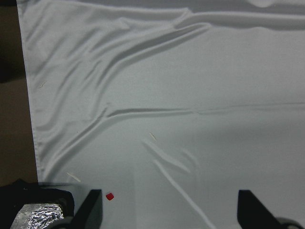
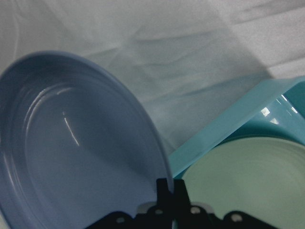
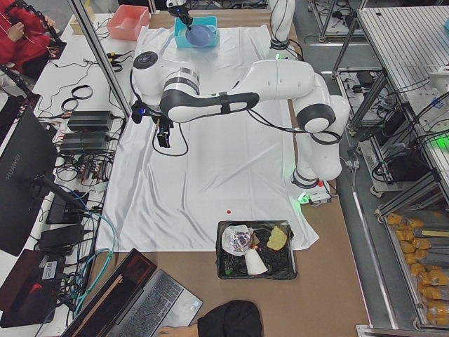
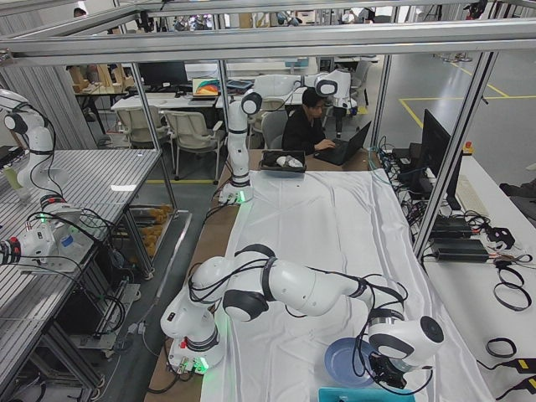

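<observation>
A blue plate (image 2: pixel 76 138) is held by its rim in my right gripper, shut on it, beside a turquoise bin (image 2: pixel 224 114) with a pale green plate (image 2: pixel 243 186) inside. The same blue plate (image 4: pixel 347 356) shows at the near end of the cloth in the camera right view. My left gripper is open over the white cloth (image 1: pixel 200 71), with nothing between its fingers; a small red object (image 1: pixel 109 196) lies below it.
A black tray (image 3: pixel 280 267) with foil, a yellow piece and other items sits at the cloth's near end in the camera left view. A pink bin (image 3: pixel 128 22) stands at the upper left. The cloth's middle is clear.
</observation>
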